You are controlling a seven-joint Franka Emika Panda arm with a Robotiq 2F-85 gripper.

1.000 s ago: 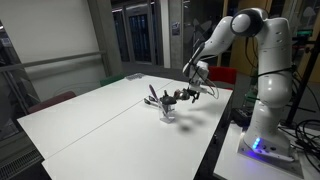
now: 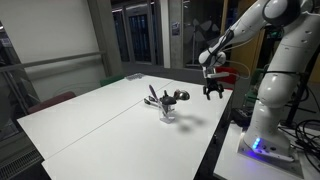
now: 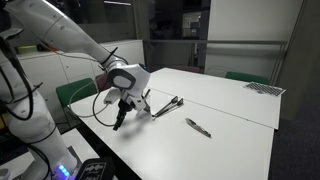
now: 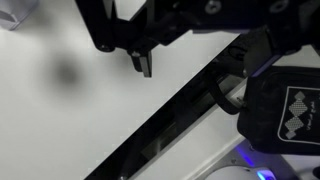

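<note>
My gripper (image 2: pixel 214 93) hangs above the table's right part, near the arm's base, with its fingers open and nothing visible between them. In the wrist view, one dark finger (image 4: pixel 143 63) shows over bare white tabletop. A clear container (image 2: pixel 167 114) stands mid-table, apart from the gripper, with dark utensils (image 2: pixel 173 98) sticking out around its top. Seen from the other side, long dark-handled utensils (image 3: pixel 170 105) reach out past the arm, which hides most of the container. Only a pale corner of the container (image 4: pixel 14 10) enters the wrist view.
A slim dark tool (image 3: pixel 198 128) lies alone on the white table (image 3: pixel 225 150). At the far corner is a grid-patterned sheet (image 3: pixel 264 88). Green chairs (image 3: pixel 247 78) stand behind the table. Much of the tabletop is bare.
The arm has drawn back toward its base, carrying the gripper rightward in exterior view 1, away from the utensils. The container and utensils look unmoved.
</note>
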